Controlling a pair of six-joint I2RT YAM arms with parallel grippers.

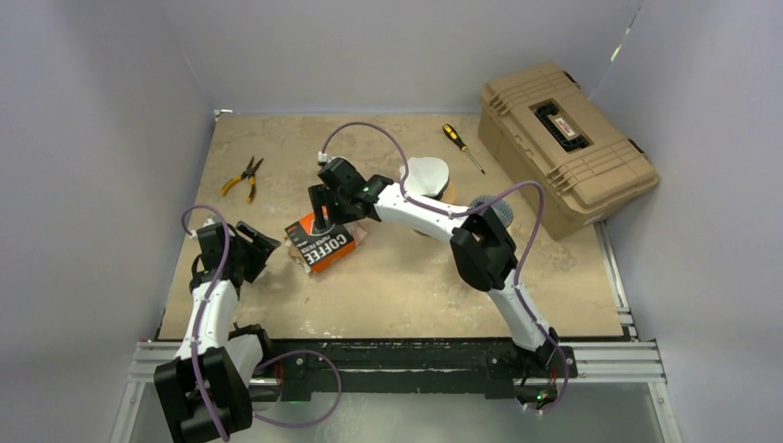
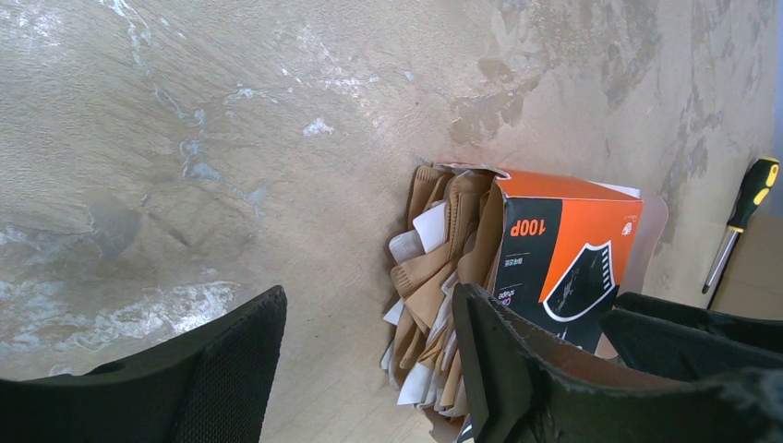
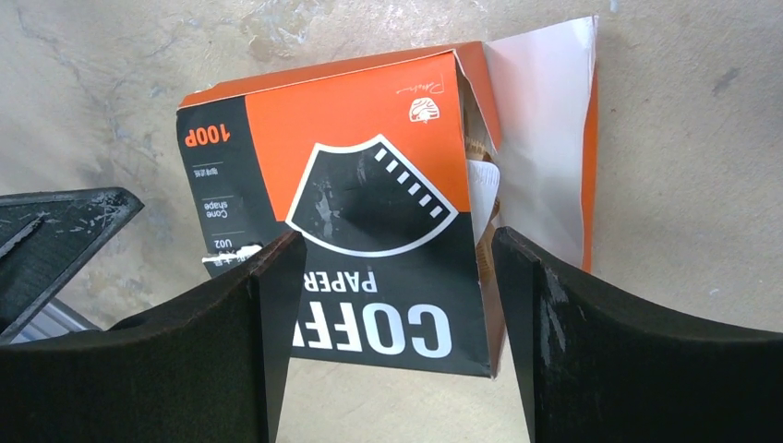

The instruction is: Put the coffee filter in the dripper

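Note:
An orange-and-black coffee filter box (image 1: 328, 245) lies at centre-left of the table, its open end full of loose brown and white filters (image 2: 429, 286). My right gripper (image 1: 323, 208) is open above the box (image 3: 369, 198), its fingers at the box's lower part in the right wrist view. My left gripper (image 1: 268, 245) stands just left of the box, fingers apart with nothing between them. A white round item (image 1: 425, 172) sits behind the right arm; the ribbed grey object (image 1: 499, 208) beside it is partly hidden, so I cannot tell which is the dripper.
Pliers (image 1: 235, 180) lie at the back left, a screwdriver (image 1: 457, 140) at the back. A large tan case (image 1: 568, 148) fills the back right. The front middle of the table is clear.

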